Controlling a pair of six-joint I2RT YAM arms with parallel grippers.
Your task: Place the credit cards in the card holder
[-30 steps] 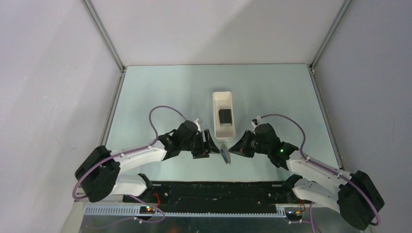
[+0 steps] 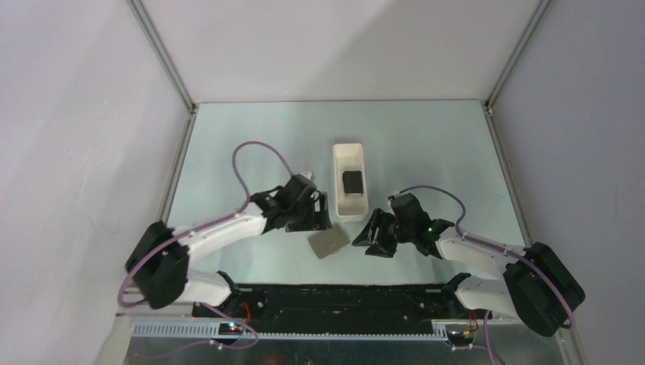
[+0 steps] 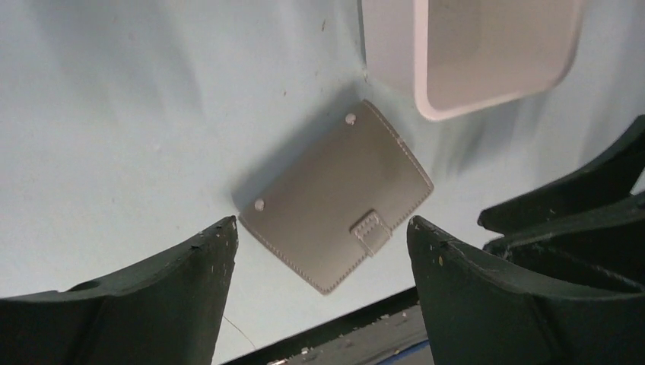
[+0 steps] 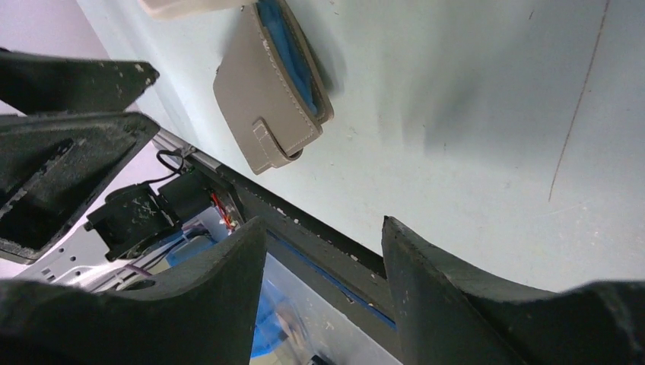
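The taupe card holder (image 2: 329, 241) rests on the table below the white bin, closed, with its strap (image 3: 371, 233) folded over one long edge. Along its open side the right wrist view shows a blue layer (image 4: 290, 55) between the two covers. My left gripper (image 2: 328, 209) is open just above and left of the holder, nothing between its fingers. Open and empty as well, my right gripper (image 2: 360, 248) stands to the holder's right, apart from it. No separate credit card can be made out on the table.
A white bin (image 2: 341, 161) stands behind the holder, with a black item (image 2: 352, 182) inside it. The table (image 2: 266, 122) is clear at the back and to both sides. Its front edge lies close below the holder.
The holder went from standing on edge between the grippers to lying flatter and a little left. My right gripper has opened and lowered slightly; the left has shifted and turned above the holder.
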